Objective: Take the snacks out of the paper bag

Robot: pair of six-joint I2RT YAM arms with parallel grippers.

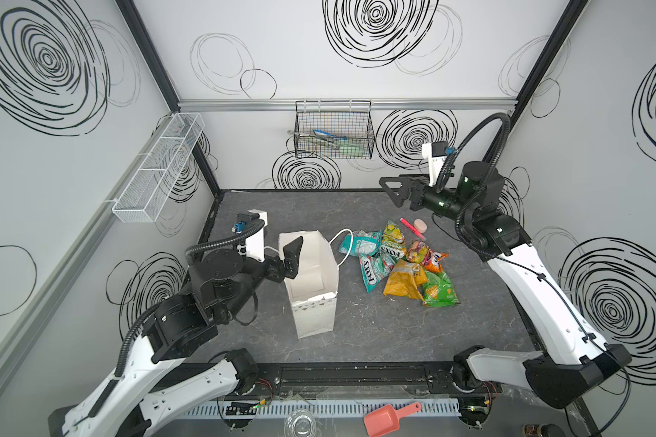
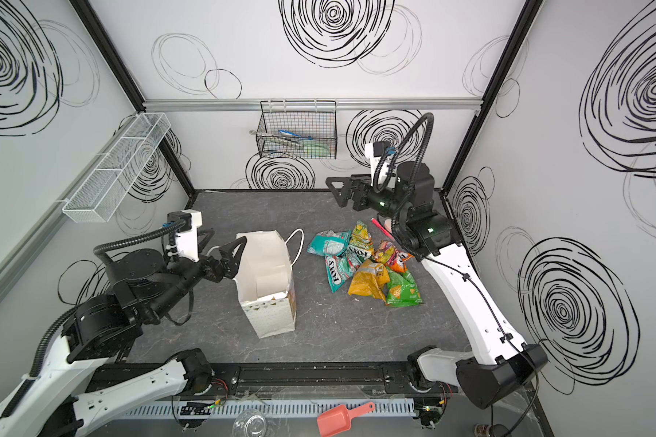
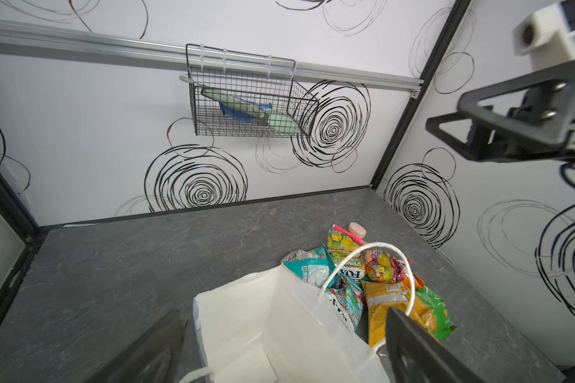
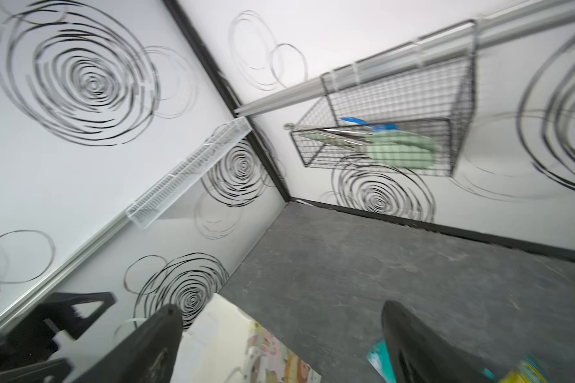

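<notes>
The white paper bag [image 1: 309,291] stands open-topped on the table, its inside showing a pale surface and no snack packets in the left wrist view. Several snack packets lie loose to its right: teal [image 1: 360,244], yellow [image 1: 402,280], green [image 1: 438,290], others among them. My left gripper [image 2: 229,255] is open and empty at the bag's upper left side. My right gripper [image 1: 392,188] hangs open and empty high above the back right of the table, over the snacks.
A pink stick [image 1: 412,228] and pale round object [image 1: 420,225] lie behind the snacks. A black wire basket [image 1: 334,145] hangs on the back wall, a white rack [image 1: 138,211] on the left. The back left table is clear.
</notes>
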